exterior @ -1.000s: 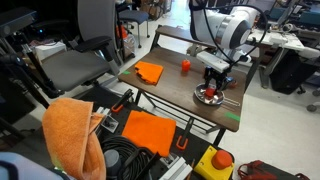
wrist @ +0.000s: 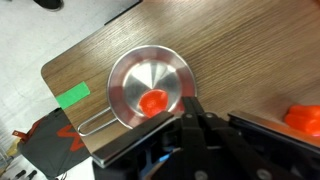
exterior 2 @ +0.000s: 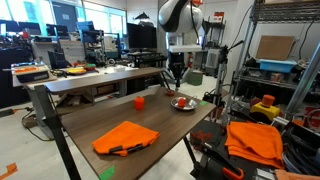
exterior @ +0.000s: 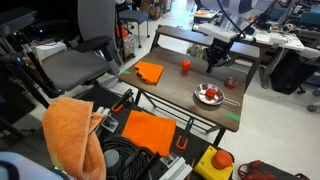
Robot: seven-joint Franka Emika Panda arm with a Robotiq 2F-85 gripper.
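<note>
A silver pan rests on the wooden table, its handle pointing right in exterior view 1. Inside it lies a small rounded red object, toward the pan's lower side in the wrist view. Above and a little behind the pan hangs my gripper, clear of it. In the wrist view the dark fingers are together beside the pan's rim, and nothing shows between them.
A red-orange cup-like object stands farther back on the table. An orange cloth lies at one end with a dark slim item by it. Another small dark red object sits right of the pan. Bare wood separates cloth and pan.
My gripper was down at the pan about a second ago; it is now higher and farther back, away from it. The red object now shows in the pan with the gripper clear.
</note>
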